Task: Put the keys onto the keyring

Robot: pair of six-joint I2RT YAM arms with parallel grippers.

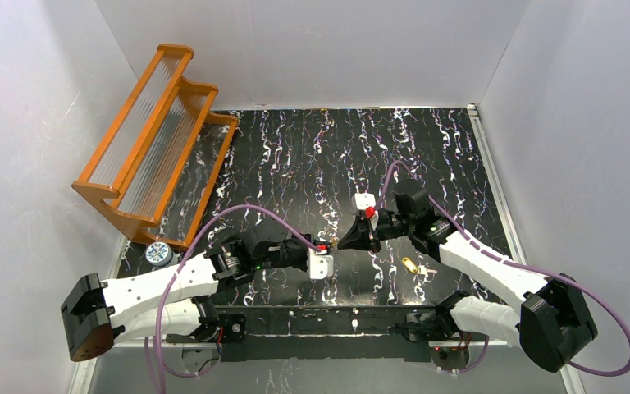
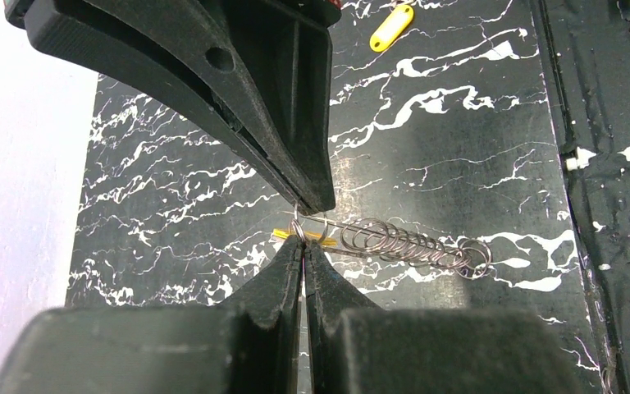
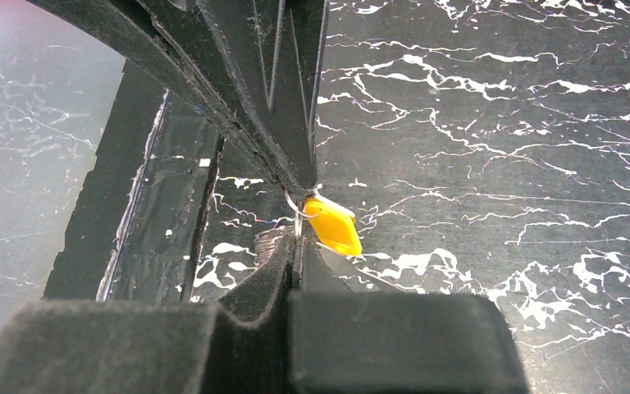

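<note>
In the top view my left gripper (image 1: 330, 245) and right gripper (image 1: 340, 245) meet tip to tip above the table. Both are shut. A thin wire ring (image 3: 294, 207) stands at the right fingertips and reaches up to the left tips; my right gripper is shut on it. The same ring (image 2: 297, 223) shows at the tips of my left gripper, but whether they pinch it is unclear. Close by is a yellow tag (image 3: 333, 226). A row of coiled wire rings (image 2: 410, 248) extends beyond the tips. No key is clear at the tips.
Another yellow tag (image 1: 409, 265) lies on the table beside silver keys (image 1: 426, 271), under the right forearm. An orange wooden rack (image 1: 143, 135) and a small round tin (image 1: 159, 254) are at the left. The back of the table is clear.
</note>
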